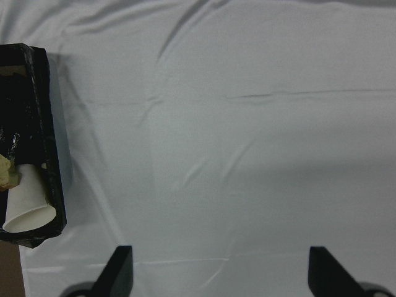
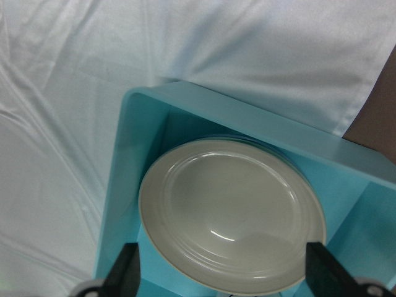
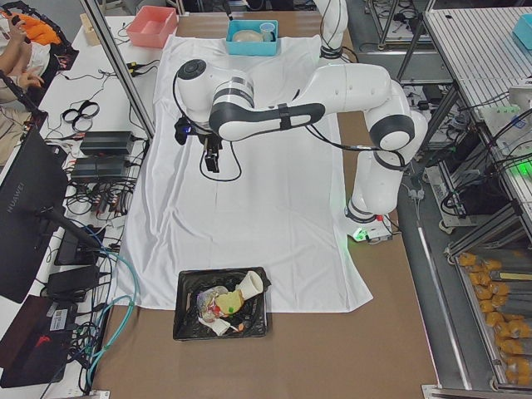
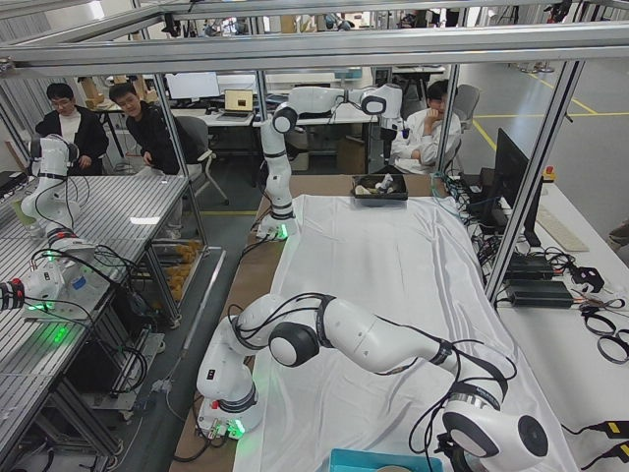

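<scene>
A black tray (image 3: 189, 324) at the near end of the cloth holds crumpled wrappers, food scraps and a white paper cup (image 1: 28, 198). My left gripper hangs open over the bare cloth beside it, nothing between its fingers. At the far end, a blue bin (image 3: 253, 48) holds a cream oval plate (image 2: 232, 213) and, in the camera left view, a light cup (image 3: 268, 32). My right gripper is open above the bin and plate, with nothing visible between its fingers.
The white cloth (image 3: 249, 224) is largely clear between tray and bin. A pink bin (image 3: 151, 29) stands on the side table among cables and electronics. Metal frame posts run along both sides of the table.
</scene>
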